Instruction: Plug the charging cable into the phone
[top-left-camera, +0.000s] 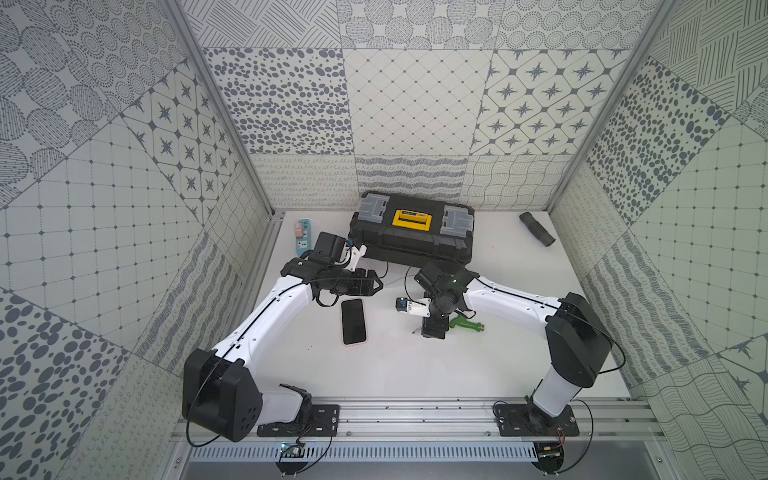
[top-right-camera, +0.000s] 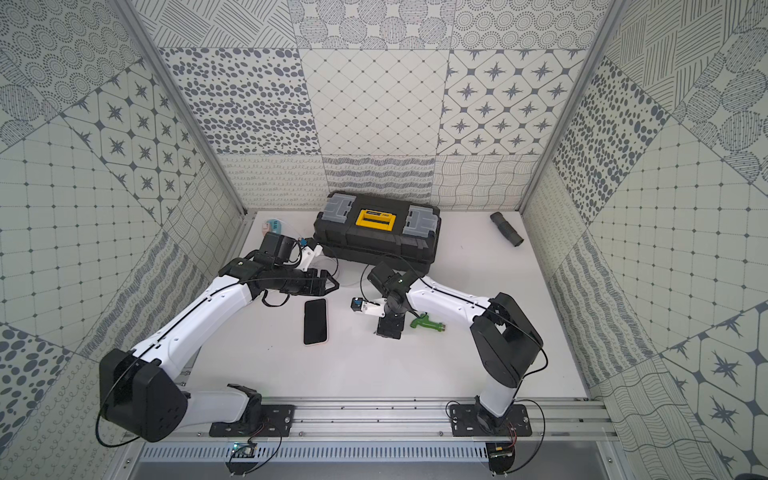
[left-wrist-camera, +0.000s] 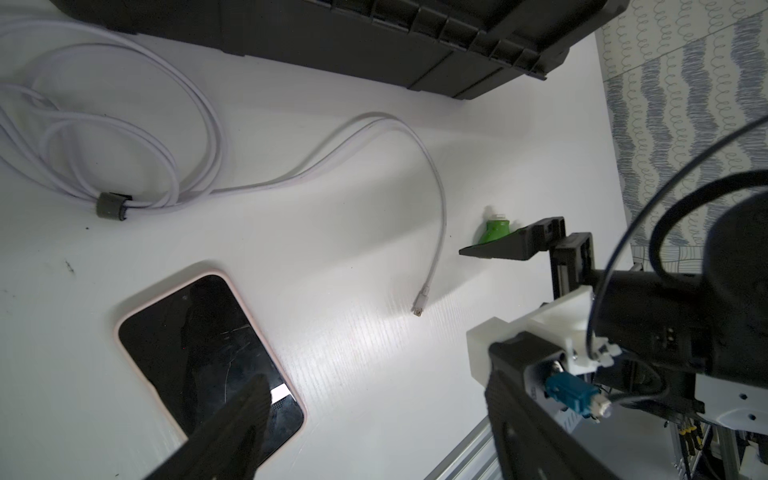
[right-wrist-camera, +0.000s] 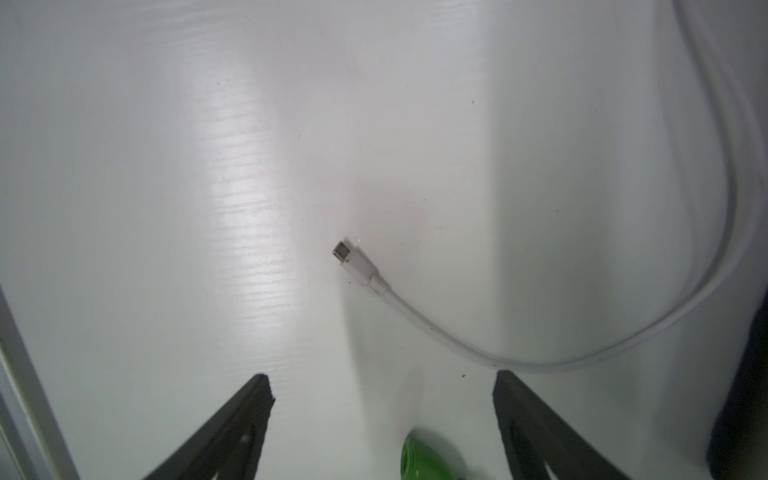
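A phone with a black screen and pink rim (top-left-camera: 353, 321) lies face up on the table's left-middle, below my left gripper, which is open with nothing between its fingers. A white charging cable (left-wrist-camera: 436, 200) runs from a coil bound with a dark strap to a plug (right-wrist-camera: 355, 264) lying free on the table right of the phone. My right gripper hangs open over that plug, the plug showing beyond and between its fingertips in the right wrist view.
A black toolbox (top-left-camera: 412, 248) stands along the back. A green object (top-right-camera: 428, 323) lies by the right arm, a dark cylinder (top-left-camera: 537, 229) at the back right, a light-blue item (top-left-camera: 303, 236) at the back left. The front of the table is clear.
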